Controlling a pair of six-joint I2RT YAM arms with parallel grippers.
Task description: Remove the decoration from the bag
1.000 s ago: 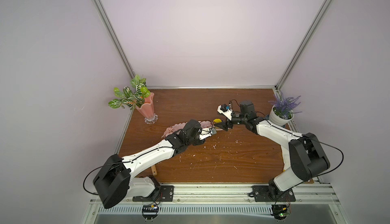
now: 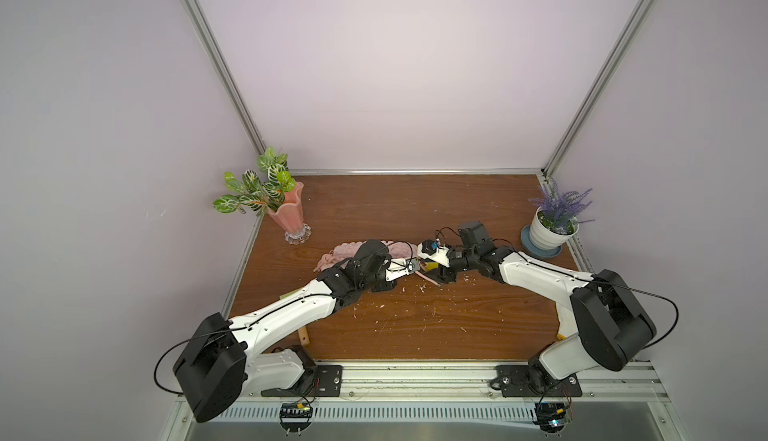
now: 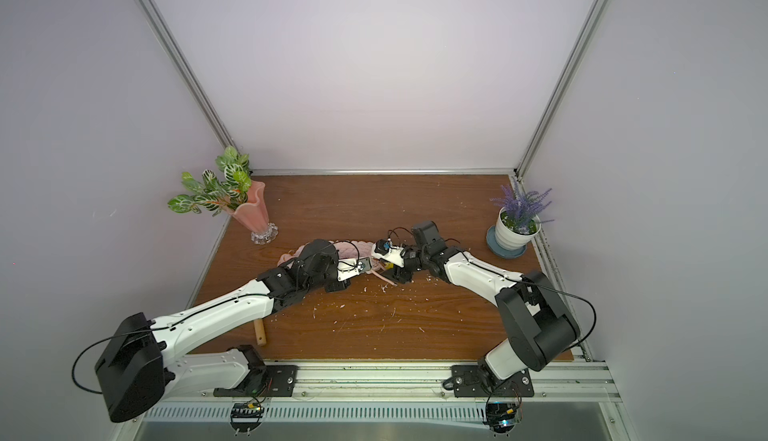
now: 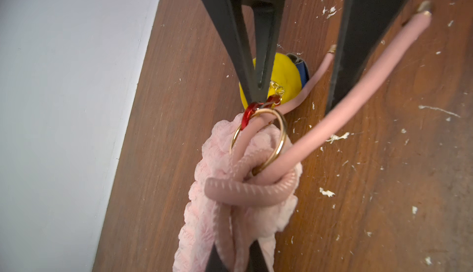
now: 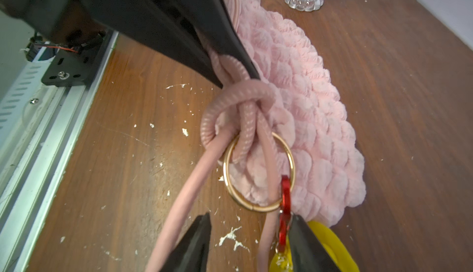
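The pink quilted bag point(image 5: 310, 153) lies mid-table, its strap knotted through a gold ring point(image 5: 226, 168). A red clasp point(image 5: 285, 193) on that ring carries the yellow decoration point(image 4: 288, 72), which has a blue part. My left gripper is shut at the knotted strap in the right wrist view; how firmly it pinches is unclear. My right gripper is part open, its fingers over the yellow decoration and loose pink cord ends, near the red clasp; nothing is clearly held between them.
A plant in a pink vase point(image 2: 288, 213) stands back left, a potted lavender point(image 2: 548, 233) on the right. A wooden-handled object point(image 3: 260, 331) lies front left under the arm. The back of the table is otherwise clear.
My right gripper has moved left and toward the front, down to the decoration beside my left gripper. The left arm has shifted slightly toward the front.
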